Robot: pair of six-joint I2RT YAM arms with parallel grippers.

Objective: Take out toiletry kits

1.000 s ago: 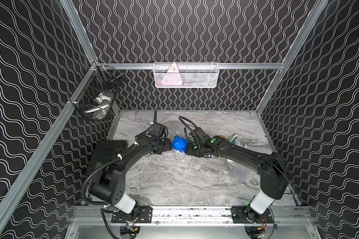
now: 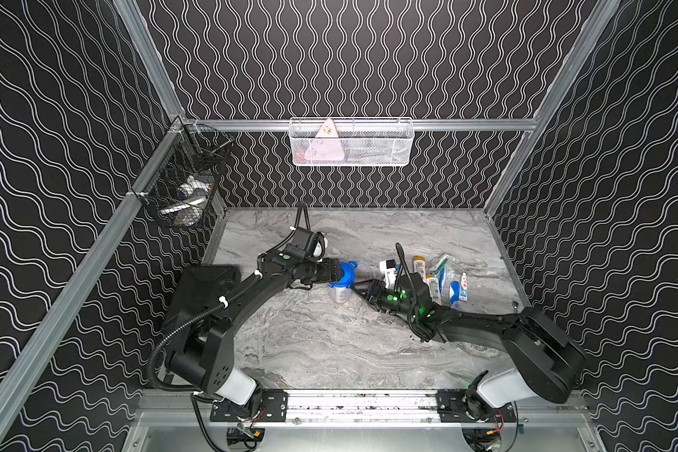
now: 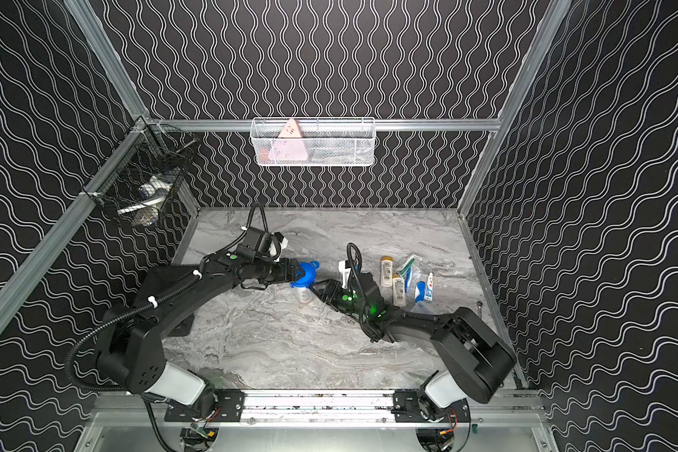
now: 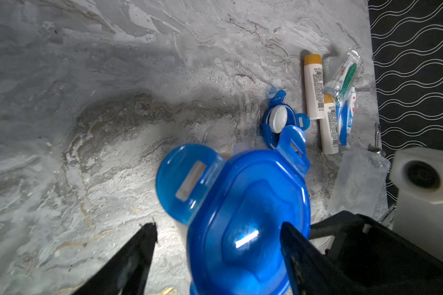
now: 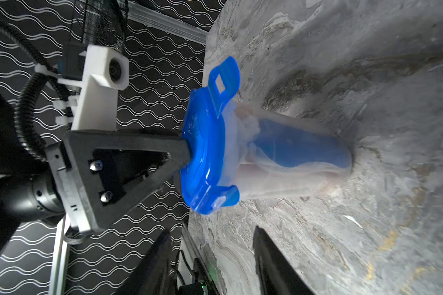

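Note:
A frosted cup (image 5: 300, 152) with a blue shape visible inside stands upright on the table. Its blue lid (image 4: 251, 216) is on top, and flaps stick out from the rim. My left gripper is open, its fingers on either side of the lid. In the right wrist view, my right gripper is partly open beside the cup, with nothing between its fingers. Toiletries lie farther right: gold-capped bottles (image 4: 314, 86), a packaged toothbrush (image 4: 348, 76), a blue comb (image 4: 343, 125) and a small tube (image 4: 351, 108).
A second blue lid (image 4: 265, 126) with a white piece on it lies near the bottles. An empty clear container (image 4: 356, 177) is partly hidden by the right arm. A black case (image 2: 199, 290) sits at the left. The table's front middle is bare.
My left gripper was beside the lid a second ago and is now over it. My right arm has shifted, uncovering more toiletries. The lid's flaps appear turned compared with about a second ago.

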